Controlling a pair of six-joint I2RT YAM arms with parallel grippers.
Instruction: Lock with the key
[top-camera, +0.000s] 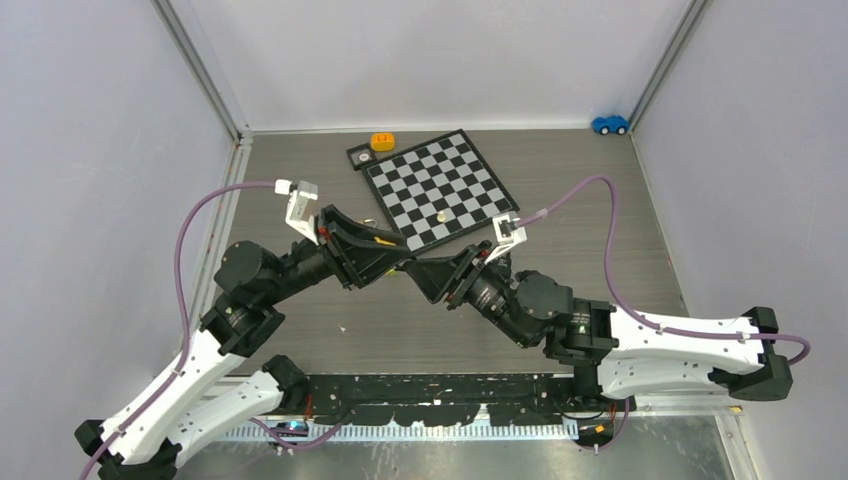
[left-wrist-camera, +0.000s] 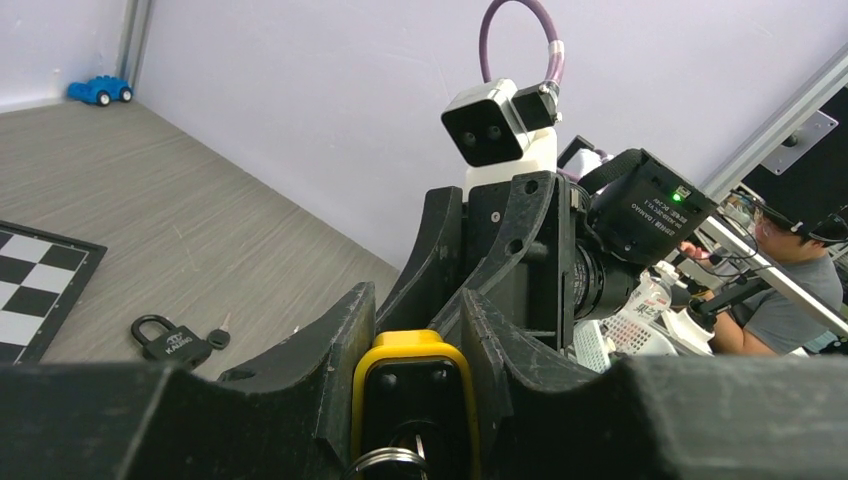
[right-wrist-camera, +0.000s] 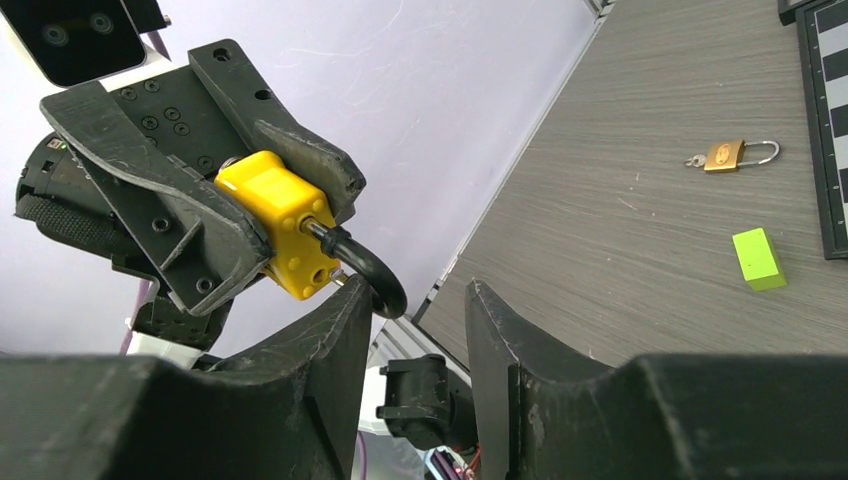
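My left gripper (top-camera: 382, 246) is shut on a yellow padlock (right-wrist-camera: 283, 215), whose black shackle (right-wrist-camera: 380, 280) sticks out toward my right gripper (top-camera: 408, 268). A key and metal ring (left-wrist-camera: 392, 460) show at the padlock in the left wrist view, with a short metal piece beside the shackle in the right wrist view. My right gripper's fingers stand part open just in front of the shackle, with nothing clearly between them; in the top view the two grippers nearly touch.
Below lie a brass padlock (right-wrist-camera: 724, 157), a black padlock (left-wrist-camera: 170, 342), a green block (right-wrist-camera: 759, 259) and a chessboard (top-camera: 440, 188). A blue toy car (top-camera: 610, 125) is at back right, a yellow object (top-camera: 382, 141) at the back.
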